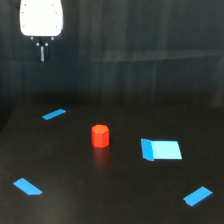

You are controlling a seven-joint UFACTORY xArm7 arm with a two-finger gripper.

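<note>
A red block (100, 136) with a six-sided outline stands upright on the dark table, a little left of the middle, its reflection showing below it. High at the upper left hangs the white end of the arm (41, 16), with my small dark gripper (43, 54) pointing down under it. The gripper is well above the table and far from the block. Its fingers are too small here to tell how they stand, and no object shows at them. To the block's right lies a pale blue square (166, 150) with a brighter blue strip (147, 149) along its left side.
Blue tape pieces mark the table at the back left (54, 114), front left (27, 186) and front right (198, 196). A dark curtain (140, 55) hangs behind. Around the block the table is clear.
</note>
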